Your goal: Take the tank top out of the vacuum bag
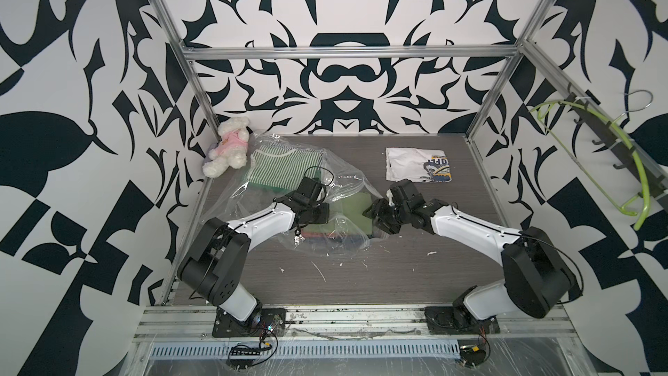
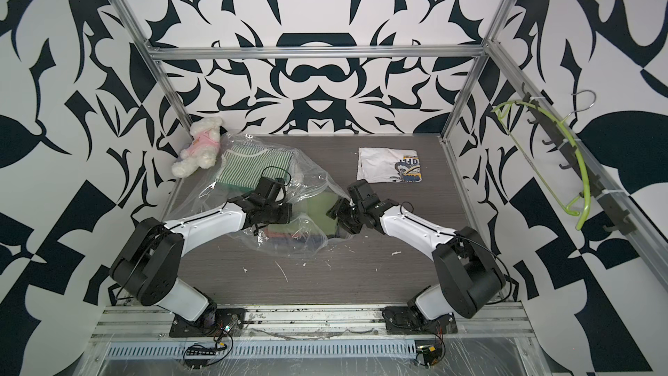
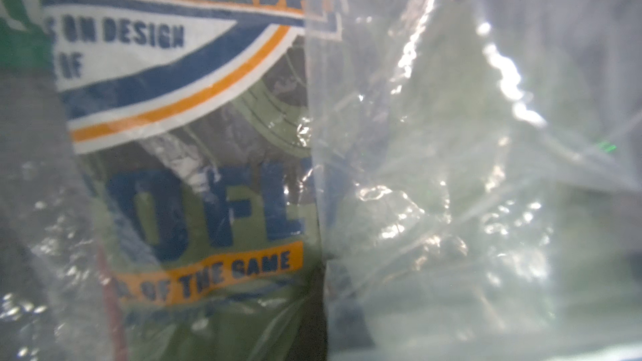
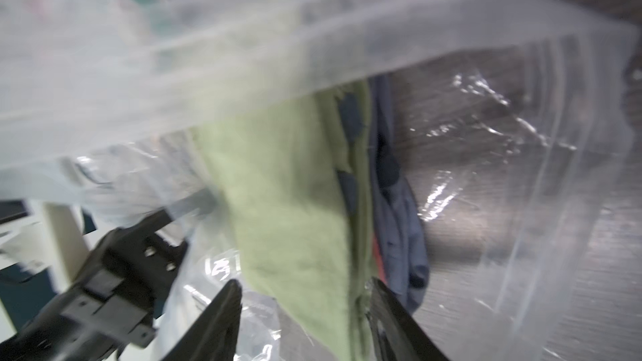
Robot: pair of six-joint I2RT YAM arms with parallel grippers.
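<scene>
A clear vacuum bag (image 1: pixel 351 175) lies spread over the table, its mouth edge raised near my right gripper. Inside it, toward the front, sits an olive-green folded garment (image 4: pixel 274 194) with a blue and orange print (image 3: pixel 207 270); dark blue cloth (image 4: pixel 401 227) lies under it. A green-and-white striped garment (image 1: pixel 285 165) is farther back in the bag. I cannot tell which is the tank top. My left gripper (image 1: pixel 324 214) is shut at the bag's upper film; its fingertips are hidden. My right gripper stands open at the mouth, the olive garment showing between its fingers.
A plush toy (image 1: pixel 228 147) leans at the back left. A folded white printed shirt (image 1: pixel 417 165) lies at the back right. A green hanger (image 1: pixel 636 174) hangs on the right wall. Front and right table areas are clear except for small scraps.
</scene>
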